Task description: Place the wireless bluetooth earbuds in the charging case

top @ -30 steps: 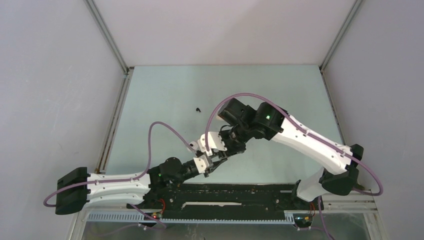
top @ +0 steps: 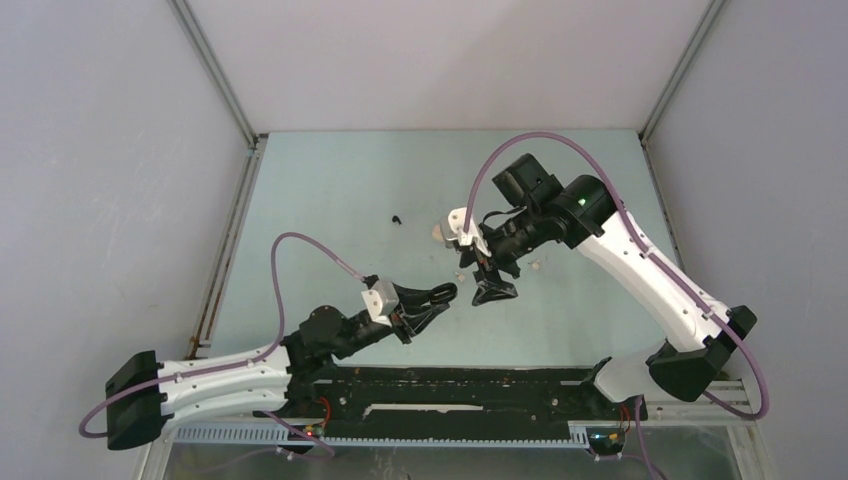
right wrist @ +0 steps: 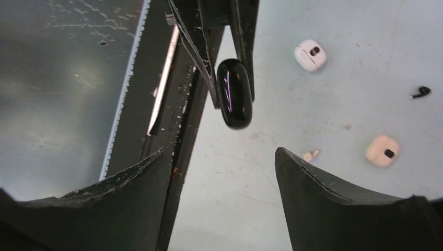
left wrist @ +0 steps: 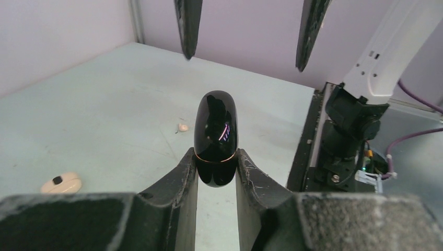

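Note:
A glossy black charging case is held upright in my left gripper [top: 432,300], which is shut on it; the case also shows in the right wrist view [right wrist: 234,94]. My right gripper is open with nothing between its fingers, above and beside the case, its fingertips framing it from a short distance in the left wrist view. A small black earbud [right wrist: 421,92] lies on the pale table [top: 320,190], toward the back of the top view.
A white case [right wrist: 310,55], a pink case [right wrist: 382,151] and a small pale earbud [right wrist: 310,155] lie on the table. The black front rail [top: 450,390] edges the table.
My right arm has drawn back up and right from the case. My left gripper has shifted slightly left and up with the case.

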